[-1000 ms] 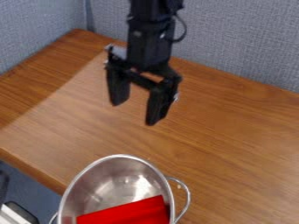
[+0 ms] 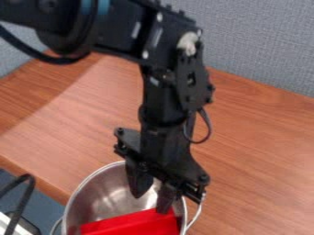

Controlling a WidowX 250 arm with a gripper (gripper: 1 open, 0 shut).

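My black gripper (image 2: 154, 184) is lowered over a silver pot (image 2: 95, 189) at the bottom of the camera view, its fingers reaching down inside the rim above a red block (image 2: 123, 226) that lies in the pot. The fingers are dark and overlap the pot's inside, so their spacing and whether they touch the block are unclear.
The wooden table (image 2: 252, 174) is clear to the right and behind the arm. A grey textured wall (image 2: 263, 41) stands at the back. The table's left edge, with a dark cable beside it, is at the lower left.
The arm has come forward and down from above the middle of the table into the pot. The pot and red block appear unmoved.
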